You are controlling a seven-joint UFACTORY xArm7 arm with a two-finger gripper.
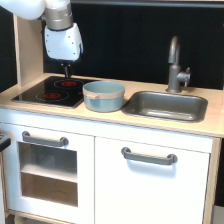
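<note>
My gripper (68, 74) hangs at the end of the white arm (63, 44), over the back part of the black stovetop (45, 95). The fingers are small and dark against a dark background, so whether they are apart cannot be made out. No object shows below the hand. To the right of the stovetop, a blue-grey pot (104, 99) with a lighter rim stands upright on the counter, apart from the gripper.
A sink (165, 96) with a dark faucet (176, 70) is set into the right of the wooden counter (130, 121). White cabinet doors with grey handles (149, 157) form the front. Two red burner marks show on the stovetop.
</note>
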